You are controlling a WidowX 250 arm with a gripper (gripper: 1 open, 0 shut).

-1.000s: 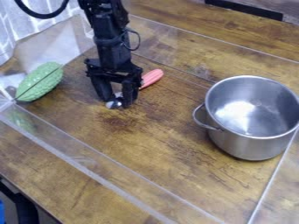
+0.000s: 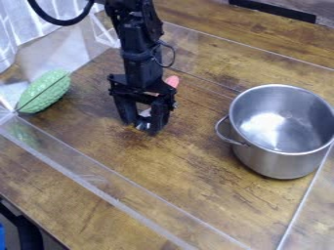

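Note:
My black gripper (image 2: 144,109) is low over the wooden table (image 2: 156,186), left of centre, around a small silvery object whose shape I cannot make out. Whether the fingers are open or shut on it is unclear. A pink object (image 2: 171,81) lies just behind the gripper, largely hidden by it. A green bumpy oval object (image 2: 45,91) lies to the left.
A large steel pot (image 2: 278,132) with a side handle stands at the right. Clear plastic walls border the work area. The front middle of the table is free.
My gripper has shifted a little to the right, covering more of the pink object. The pot and green object look unmoved.

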